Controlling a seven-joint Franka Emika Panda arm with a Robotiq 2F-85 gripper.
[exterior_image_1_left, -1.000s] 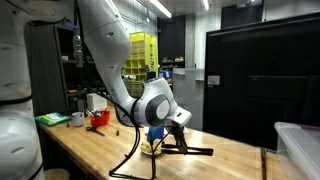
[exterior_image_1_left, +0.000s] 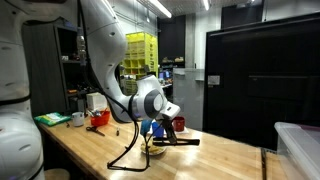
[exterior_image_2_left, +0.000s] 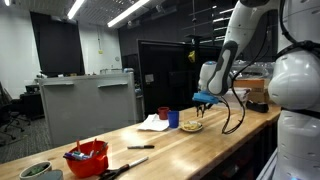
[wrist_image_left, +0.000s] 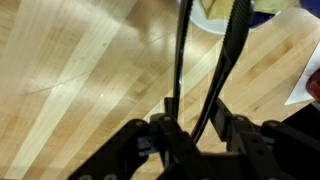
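Note:
A plate of yellow food (exterior_image_2_left: 190, 127) sits on the wooden table, close to a blue cup (exterior_image_2_left: 173, 118). The plate's rim and yellow pieces (wrist_image_left: 218, 12) show at the top of the wrist view, partly behind my fingers. My gripper is part open: a narrow gap shows between its two long dark fingers, with nothing seen held in it. In exterior view 1 the gripper (exterior_image_1_left: 177, 140) hangs low near the plate; whether it touches anything there cannot be told.
A red mug (exterior_image_2_left: 163, 112) and a white cloth (exterior_image_2_left: 152, 124) lie beyond the plate. A red bowl (exterior_image_2_left: 87, 160) with utensils stands farther along the table, with dark-handled tools (exterior_image_2_left: 137, 147) nearby. Bare wood (wrist_image_left: 95, 75) lies beside the plate.
In exterior view 1 the arm and gripper have shifted left and slightly up over the last second. The table objects appear to stay in place.

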